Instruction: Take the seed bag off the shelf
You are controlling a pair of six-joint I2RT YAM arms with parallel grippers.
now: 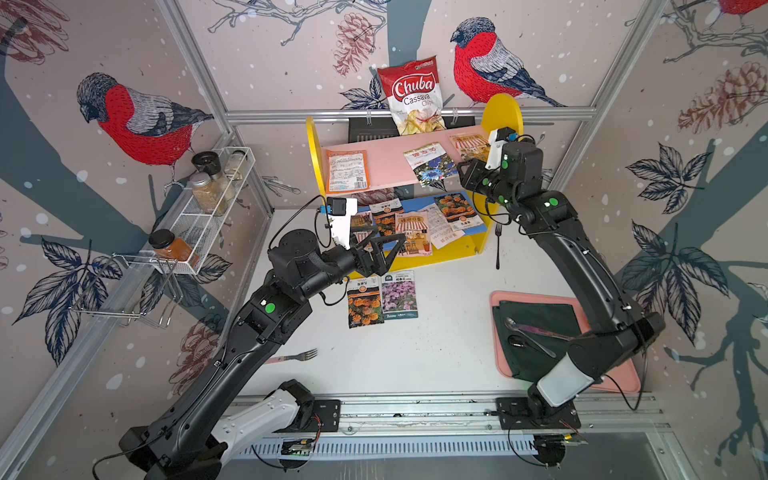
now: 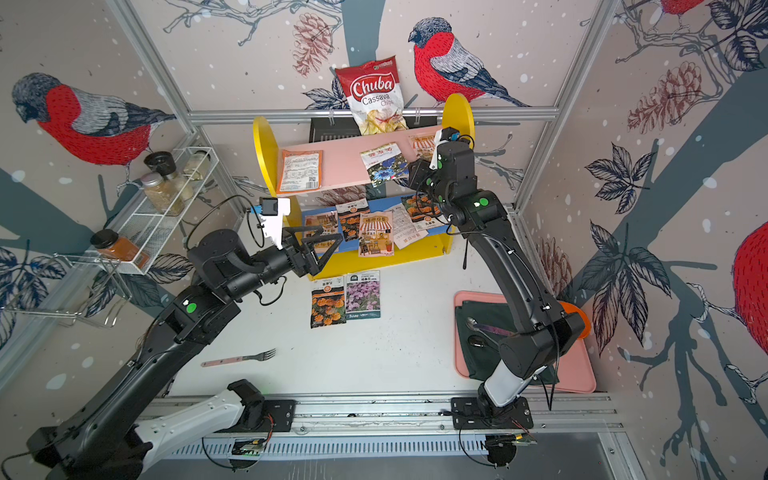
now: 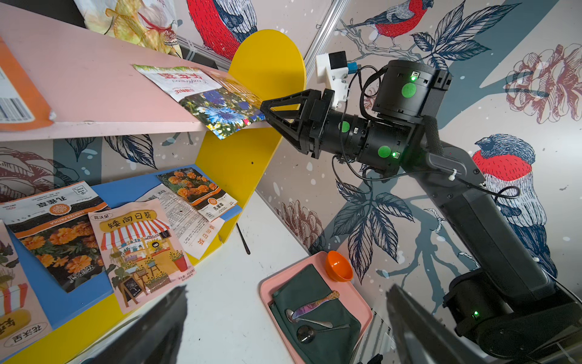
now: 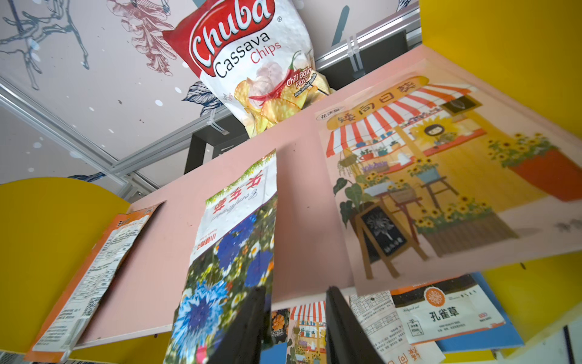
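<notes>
On the pink upper shelf (image 4: 309,224) lies a seed bag with blue flowers (image 4: 236,248), its lower end jutting past the front edge. My right gripper is at this bag's right front corner, its fingers part-way apart. In the right wrist view the left finger overlaps the bag's edge; whether it touches is unclear. Between the fingers only the lower shelf shows. To the right lies a seed bag with a striped awning (image 4: 436,176), and at the far left an orange-edged bag (image 1: 346,171). My left gripper (image 1: 389,256) hangs open and empty before the lower shelf.
Several seed bags lie on the blue lower shelf (image 3: 124,189). Two more bags (image 1: 365,302) (image 1: 399,296) lie on the white table. A chip bag (image 1: 413,94) stands behind the shelf. Yellow side panels (image 1: 503,114) flank it. A pink tray (image 1: 497,336) is front right; a fork lies front left.
</notes>
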